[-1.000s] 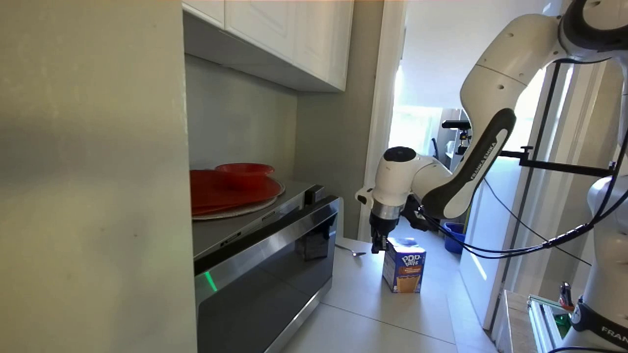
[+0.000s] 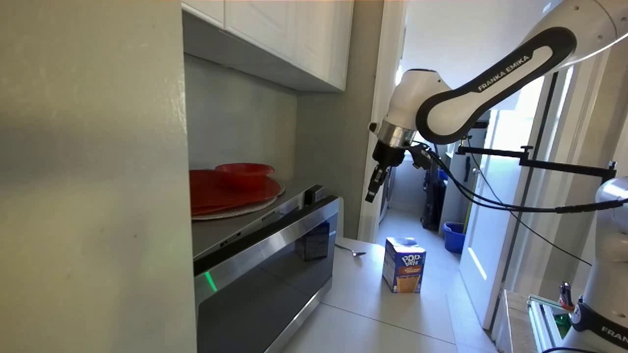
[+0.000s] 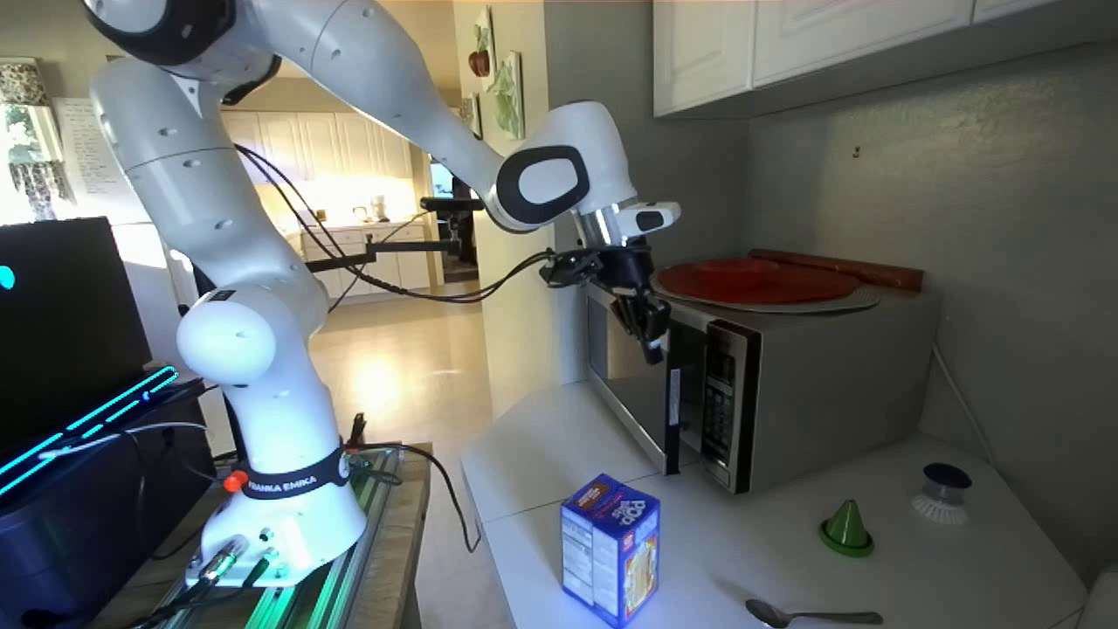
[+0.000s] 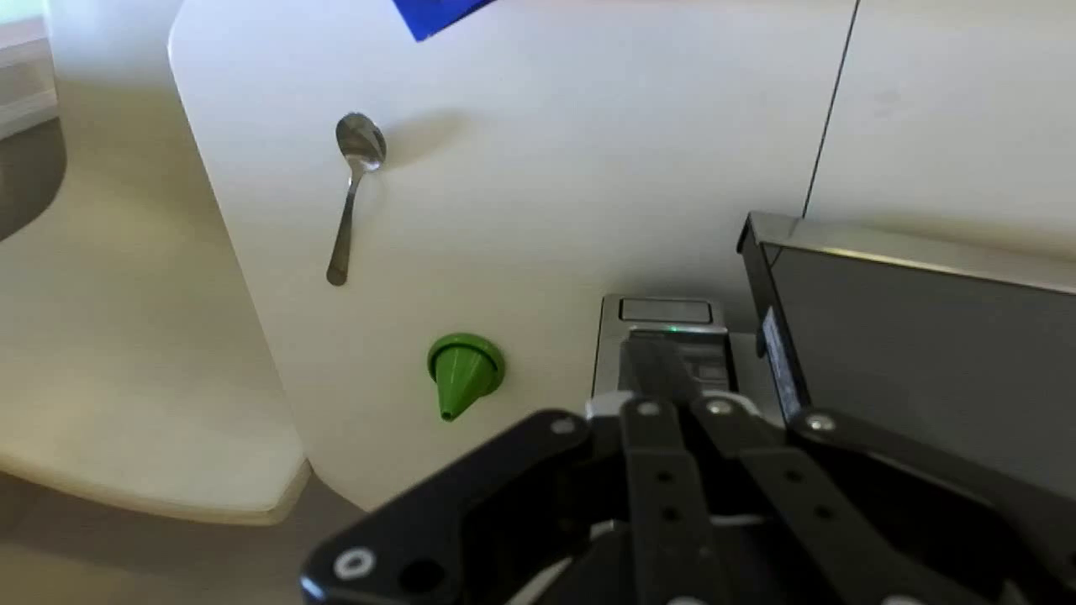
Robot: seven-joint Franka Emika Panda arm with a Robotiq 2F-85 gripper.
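High above the counter, my gripper (image 3: pixel 652 355) is shut, and nothing shows between its fingers. In the first exterior view the gripper (image 2: pixel 371 197) hangs clear of everything, above and a little left of the blue Pop-Tarts box (image 2: pixel 406 265), tilted down to the left. The microwave door (image 2: pixel 272 276) stands partly open. From the wrist the control panel (image 4: pixel 666 314) and the door's edge (image 4: pixel 774 323) appear beyond my fingers. The Pop-Tarts box (image 3: pixel 610 550) stands upright on the counter, in front of the microwave (image 3: pixel 828 388).
A metal spoon (image 4: pixel 348 217) and a green cone-shaped thing (image 4: pixel 466 373) lie apart on the counter. A white brush with a dark top (image 3: pixel 943 493) stands near the wall. Red dishes (image 2: pixel 235 188) rest on the microwave. Above hang white cabinets (image 2: pixel 276 29).
The arm has risen well away from the counter, from beside the box to high above it, and the gripper has tilted. The box and the microwave door look unmoved.
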